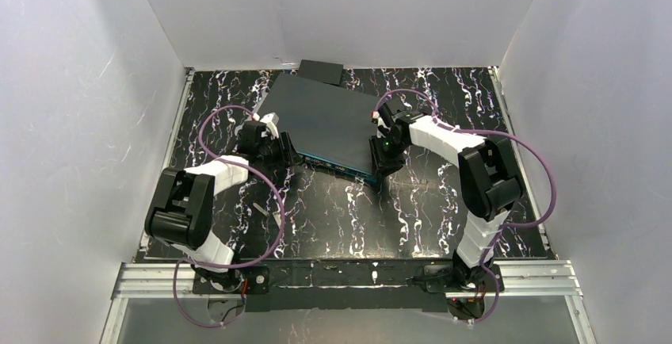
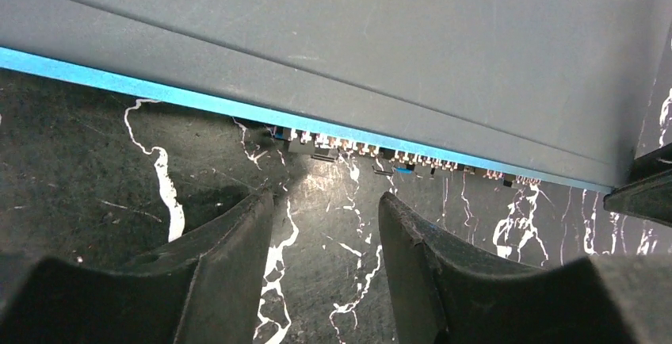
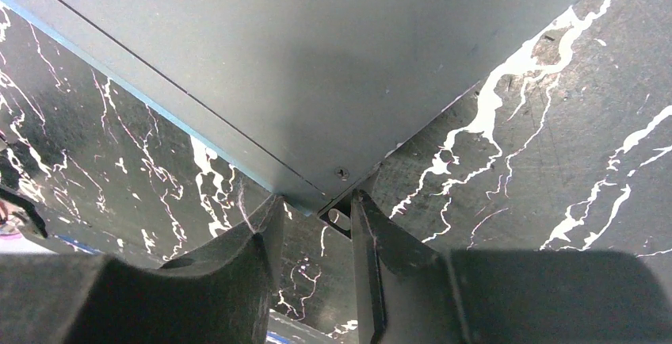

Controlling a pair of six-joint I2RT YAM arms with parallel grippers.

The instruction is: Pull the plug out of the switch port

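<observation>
The switch is a wide, flat dark-grey box with a blue front edge, lying slanted on the table. At its front edge, well in from the left corner, is my left gripper, its fingers part open and empty. In the left wrist view, a row of ports shows under the blue edge, beyond the fingertips. A small dark block juts out of that row; whether it is the plug, I cannot tell. My right gripper is shut on the switch's right front corner, where a black bracket shows between its fingers.
A small black box stands behind the switch at the back wall. Small light pieces lie on the table below the left arm. Purple cables loop along both arms. The marble table in front of the switch is largely clear.
</observation>
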